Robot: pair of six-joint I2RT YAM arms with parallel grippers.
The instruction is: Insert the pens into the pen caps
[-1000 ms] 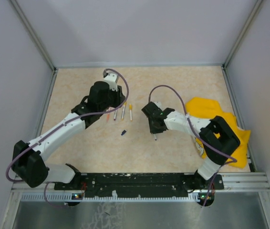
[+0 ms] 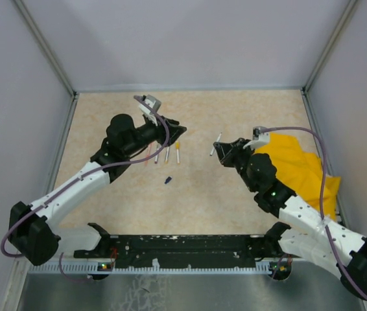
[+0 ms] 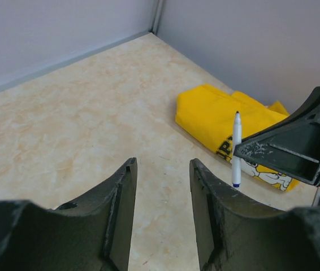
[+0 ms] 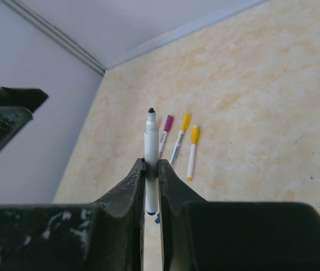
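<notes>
A white uncapped pen [image 4: 151,152] with a dark tip is pinched in my right gripper; it stands upright between the fingers. The same pen [image 3: 237,149] shows at the right of the left wrist view. My left gripper has its fingers apart with nothing between them, facing the right gripper across a gap. On the table, in the top view, a small dark blue cap [image 2: 168,180] lies loose below the left gripper. Several capped pens lie behind it, among them a yellow-capped pen [image 4: 193,152] and a magenta-capped pen [image 4: 165,134].
A crumpled yellow cloth bag [image 2: 290,162] covers the table's right side. White walls [image 2: 190,45] enclose the back and sides. Bare table [image 2: 193,207] lies in front of both grippers, and the back stretch is clear too.
The right arm has risen from low over the table and swung back and right, carrying the pen. The left gripper has shifted a little to the right and turned toward it.
</notes>
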